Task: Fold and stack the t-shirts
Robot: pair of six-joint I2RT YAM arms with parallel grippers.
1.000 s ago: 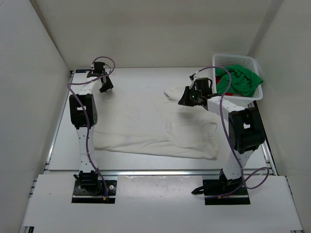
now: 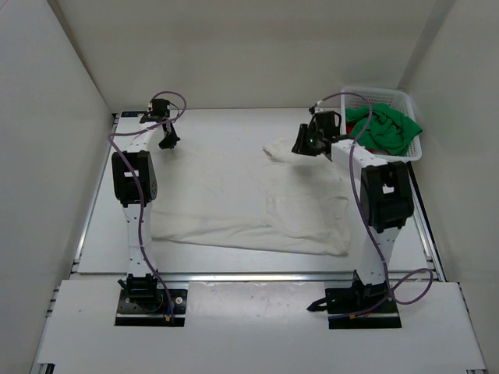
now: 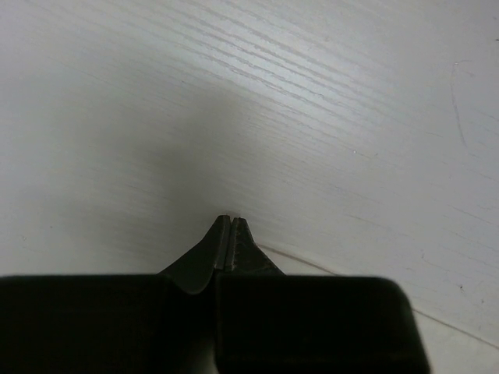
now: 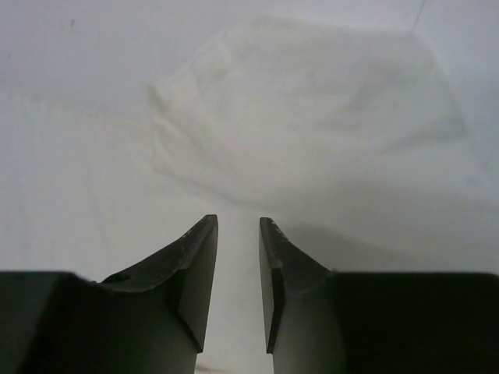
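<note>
A cream-white t-shirt [image 2: 218, 187] lies spread over the white table, partly folded and wrinkled on its right side. At its far-left edge my left gripper [image 2: 169, 141] is down at the cloth. The left wrist view has those fingers [image 3: 244, 251] pressed together where the shirt's edge [image 3: 460, 335] runs in beneath them, pinching thin cloth that is mostly hidden. Over the far-right part of the shirt hangs my right gripper [image 2: 300, 142]. Its fingers [image 4: 204, 253] stand apart with only cloth [image 4: 312, 117] below and nothing between them.
A white basket [image 2: 351, 99] with green cloth [image 2: 390, 128] and a bit of red inside stands at the back right, close to the right arm. Bare table [image 2: 234, 121] shows along the far edge, and a strip lies clear in front of the shirt.
My right gripper has shifted slightly right and away from the table's front, toward the back edge. The left arm and the shirt look nearly the same.
</note>
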